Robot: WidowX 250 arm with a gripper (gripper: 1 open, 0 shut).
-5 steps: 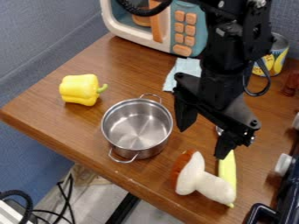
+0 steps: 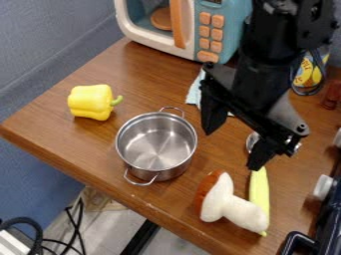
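Note:
The black arm reaches down from the top right, its gripper (image 2: 234, 133) hanging over the table to the right of the steel pot (image 2: 156, 146). Whether the fingers are open or shut is unclear from this angle. Below it lie a yellow banana-like item (image 2: 260, 204) and a white mushroom-like toy (image 2: 229, 209) with a red-brown part. A yellow pepper (image 2: 91, 101) sits at the left.
A toy microwave (image 2: 170, 25) stands at the back, with a pale cloth partly hidden behind the arm. A can (image 2: 306, 72) and a small red jar (image 2: 332, 96) are at the back right. Black objects line the right edge.
The arm and gripper have risen slightly and shifted a little to the right. The objects on the table look unmoved.

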